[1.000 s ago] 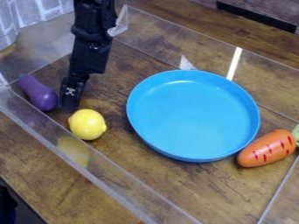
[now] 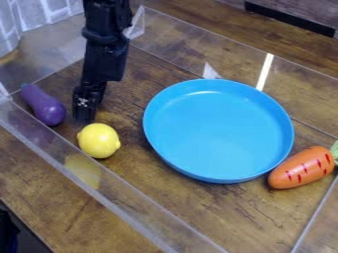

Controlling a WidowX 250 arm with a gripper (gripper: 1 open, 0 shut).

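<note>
My black gripper (image 2: pixel 87 99) hangs low over the wooden table at the left, open, its tips down near the surface between a purple eggplant (image 2: pixel 43 105) and a yellow lemon (image 2: pixel 99 140). The eggplant lies to its left, the lemon just below it in the view. Whether anything small is between the fingers is hard to make out. A blue plate (image 2: pixel 218 130) fills the middle right, and an orange carrot (image 2: pixel 299 168) lies at the right.
Clear plastic walls (image 2: pixel 66 183) run along the left and bottom of the workspace. Bare table (image 2: pixel 185 54) is free behind the plate and also below it.
The arm and gripper have shifted very slightly over the last second. The eggplant, lemon, plate and carrot have stayed in place.
</note>
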